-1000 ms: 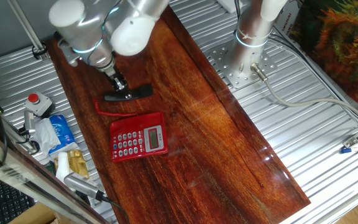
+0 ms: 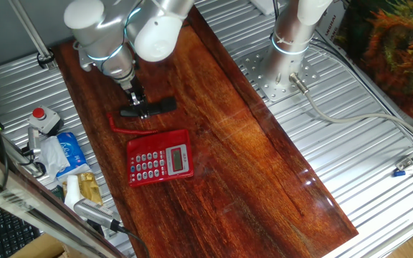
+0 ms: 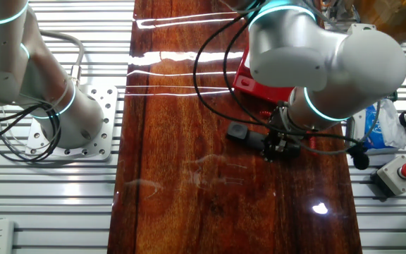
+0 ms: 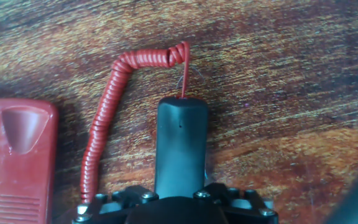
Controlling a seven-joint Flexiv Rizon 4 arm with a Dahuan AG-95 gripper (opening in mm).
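Note:
A red desk phone (image 2: 138,175) with grey keys and a small display lies on the wooden table. Beside it rests its black handset (image 2: 165,105), laid flat on the wood. My gripper (image 2: 143,112) points down at the handset's middle, its fingers around or against it. In the wrist view one end of the handset (image 4: 181,146) sticks out ahead of the gripper; a red coiled cord (image 4: 106,102) runs from that end, curving left. The fingertips are hidden there, so whether they clasp the handset cannot be told. Exterior view 2 shows the handset (image 3: 238,132) partly covered by the gripper.
Past the table's edge stand a red-topped emergency button (image 2: 40,115) and a blue-and-white packet (image 2: 72,156). My own arm's base (image 2: 282,68) stands on the metal slats opposite. Much of the wooden table (image 2: 257,179) is bare.
The arm and gripper have shifted slightly to the right and down at the handset's middle. Phone and handset lie where they were.

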